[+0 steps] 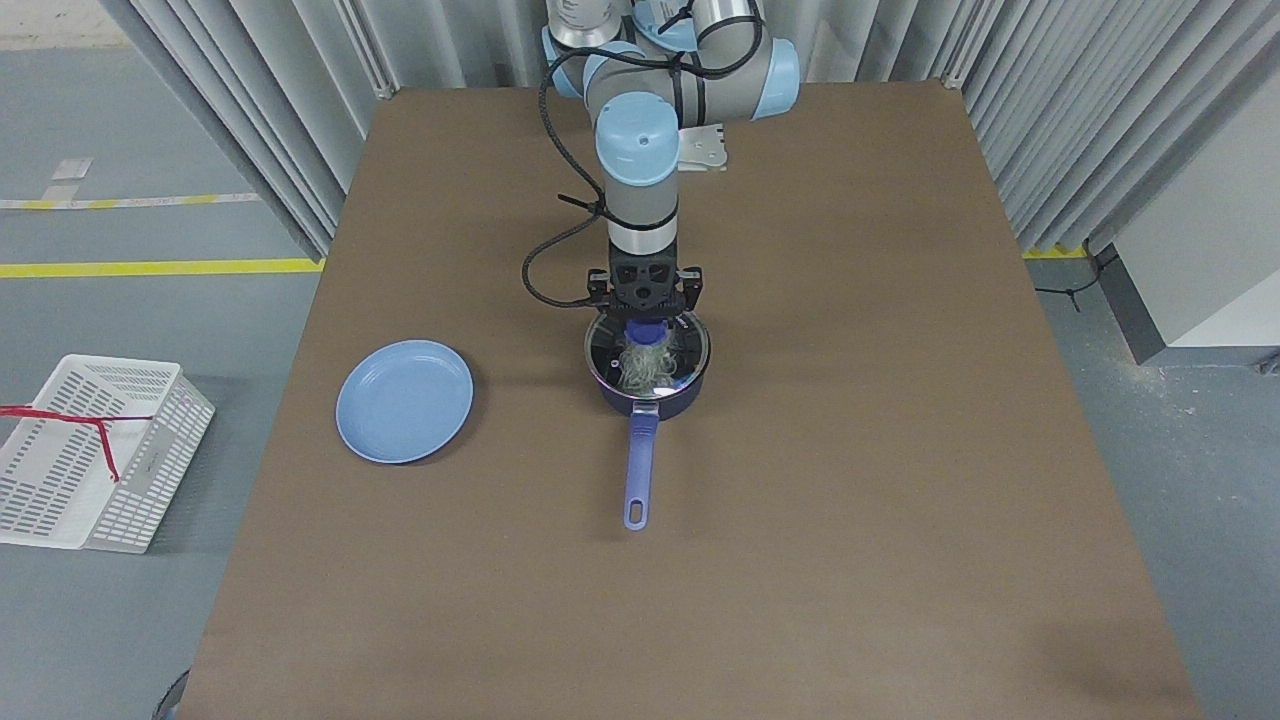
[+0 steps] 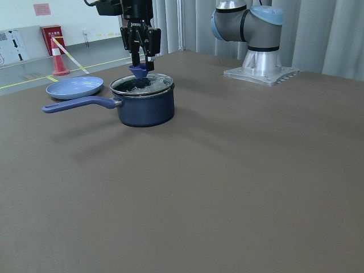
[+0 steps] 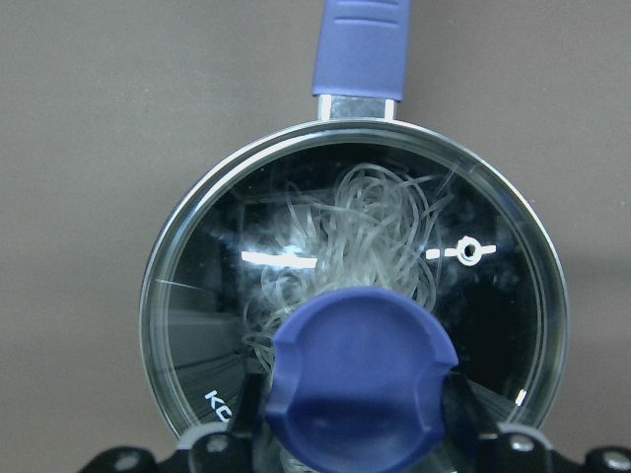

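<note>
A dark blue saucepan (image 2: pixel 148 112) with a long handle (image 1: pixel 638 470) sits on the brown table, covered by a glass lid (image 3: pixel 197 315); pale, translucent noodle-like strands (image 3: pixel 365 227) show through it. My gripper is over the pot, shut on the lid's blue knob (image 3: pixel 360 365), one finger either side of it. In the left view the gripper (image 2: pixel 141 61) stands upright above the knob (image 2: pixel 139 70), and the lid rests at the pot's rim.
A light blue plate (image 1: pixel 403 401) lies left of the pot on the table. The rest of the tabletop is clear. A white plastic basket (image 1: pixel 156 480) stands on the floor left of the table. The arm's base (image 2: pixel 261 74) is at the back.
</note>
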